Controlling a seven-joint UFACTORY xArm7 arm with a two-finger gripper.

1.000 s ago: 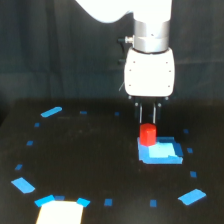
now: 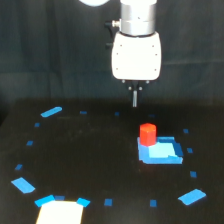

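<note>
A small red block point(image 2: 148, 134) is at the back left part of a light blue tray point(image 2: 176, 159), right of the table's middle. Whether it rests inside the tray or on its rim, I cannot tell. Above the block and slightly to its left hangs my gripper point(image 2: 135, 104), pointing down from the white hand. Its thin fingers are close together, with nothing visible between them. A clear gap separates the fingertips from the block.
The black table carries several blue tape marks, such as a strip point(image 2: 51, 112) at the far left. A pale object point(image 2: 60, 213) is cut off by the bottom edge at left. Most of the table's middle is clear.
My gripper has moved up and left, away from above the red block. Its fingers were apart and now stand close together. The red block and the tray have stayed put.
</note>
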